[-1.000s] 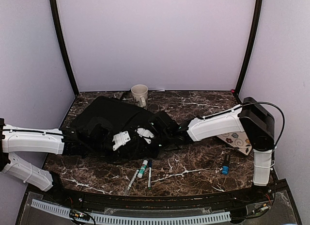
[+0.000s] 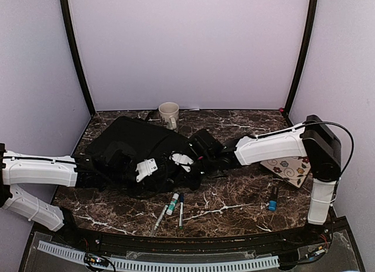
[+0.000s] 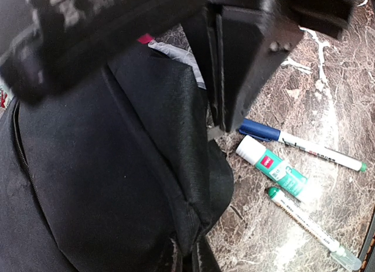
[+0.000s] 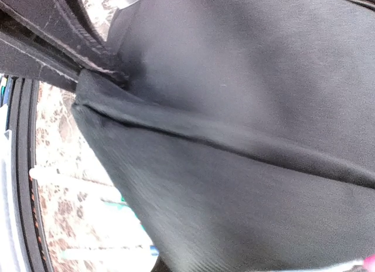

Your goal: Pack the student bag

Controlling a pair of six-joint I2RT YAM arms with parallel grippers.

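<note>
The black bag (image 2: pixel 123 134) (image 3: pixel 88 178) (image 4: pixel 246 67) lies on the left half of the marble table. My left gripper is shut on a fold of the bag's fabric. My right gripper (image 2: pixel 184 166) is over the bag beside it, shut, with nothing clear between its fingers. Near the bag's front lie a glue stick (image 2: pixel 172 203) (image 3: pixel 281 169), a blue-capped marker (image 2: pixel 181 210) (image 3: pixel 310 148) and a green marker (image 2: pixel 158 219) (image 3: pixel 299 219).
A white mug (image 2: pixel 169 114) stands behind the bag. A floral-patterned item (image 2: pixel 287 169) lies at the right, partly under the right arm, with a dark blue-ended object (image 2: pixel 272 199) in front of it. The front right of the table is mostly clear.
My right arm has shifted slightly to the right, its wrist a little farther right than before. The left arm and the items on the table look the same.
</note>
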